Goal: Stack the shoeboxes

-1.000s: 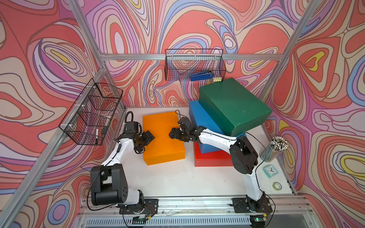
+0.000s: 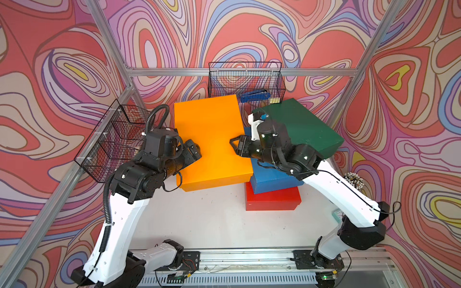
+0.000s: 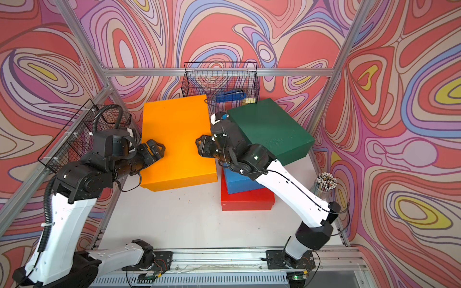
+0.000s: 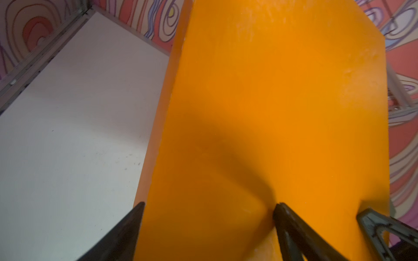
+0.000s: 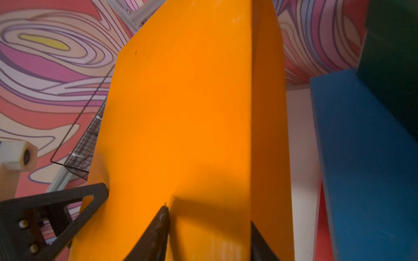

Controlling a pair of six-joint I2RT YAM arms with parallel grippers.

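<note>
An orange shoebox (image 2: 211,129) hangs above the table between my two arms, slightly tilted. At its left side my left gripper (image 2: 192,149) stands open; in the left wrist view its fingers (image 4: 296,232) are wide apart with a corner of the box between them. My right gripper (image 2: 241,145) is shut on the box's right side, with the box edge between its fingers. To the right, a green shoebox (image 2: 302,125) lies askew on a blue shoebox (image 2: 273,180), which rests on a red shoebox (image 2: 272,201). My right arm hides part of this stack.
Wire baskets hang at the back (image 2: 225,84) and on the left (image 2: 108,144). A cup of white-tipped sticks (image 3: 325,182) stands at the table's right edge. The front of the white table (image 2: 206,223) is clear.
The orange box has risen from the table, up toward the camera, with both grippers at its sides. The stack on the right has not moved.
</note>
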